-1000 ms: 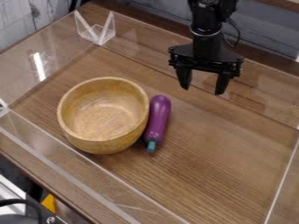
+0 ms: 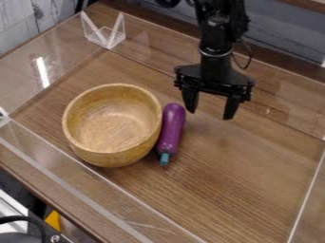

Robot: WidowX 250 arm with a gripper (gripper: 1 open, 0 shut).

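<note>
My black gripper point(image 2: 208, 99) is open over the upper middle of the wooden table, pointing down, its fingers apart with nothing visible between them. Below it and to the left, a purple eggplant-like object point(image 2: 170, 128) with a teal tip lies lengthwise. It is just right of a large tan bowl point(image 2: 112, 123), which is empty.
A clear V-shaped plastic piece point(image 2: 105, 30) stands at the back left. A low wall runs along the back edge. The right half and front of the table point(image 2: 254, 171) are bare. Dark cabling shows at the bottom left corner.
My gripper has moved a little left and toward the front, nearer the purple object. The bowl and purple object are where they were.
</note>
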